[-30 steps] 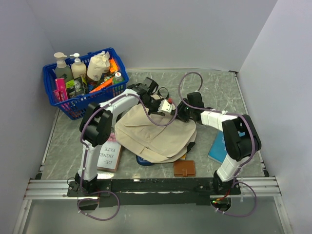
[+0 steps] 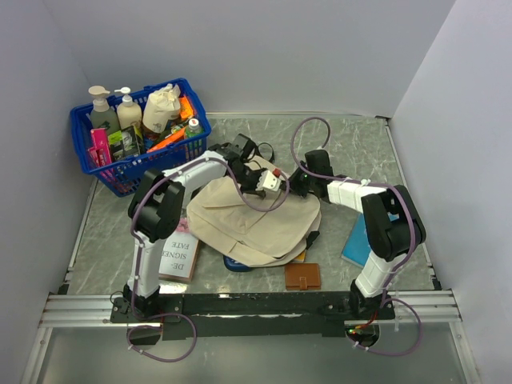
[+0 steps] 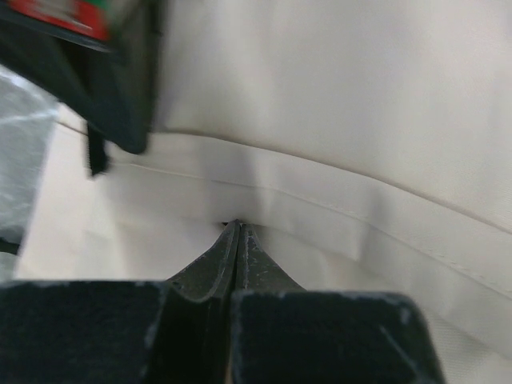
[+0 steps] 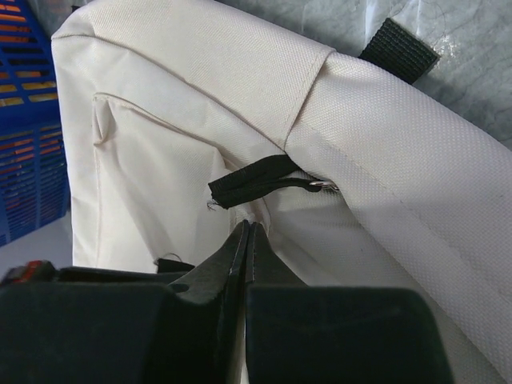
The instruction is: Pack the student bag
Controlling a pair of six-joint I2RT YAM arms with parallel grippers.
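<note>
The cream cloth bag [image 2: 254, 228] lies flat and creased in the middle of the table. Both arms reach over its far part, their ends close together. My left gripper is shut with its tips against the pale cloth near a seam; a small dark bit shows at the tips, too little to name. In the right wrist view my right gripper is shut too, its tips just by a short black strap [image 4: 254, 182] on the bag. Nothing clear shows between either pair of fingers.
A full blue basket [image 2: 124, 172] stands back left. A book [image 2: 180, 254] lies left of the bag, a brown wallet [image 2: 302, 277] in front, a blue folder [image 2: 358, 242] at right under the right arm. A dark blue item [image 2: 236, 265] pokes from beneath the bag's front edge.
My left gripper has come slightly toward the front over the bag. The right arm has shifted a little to the left. The bag's right edge has moved slightly; the rest stays put.
</note>
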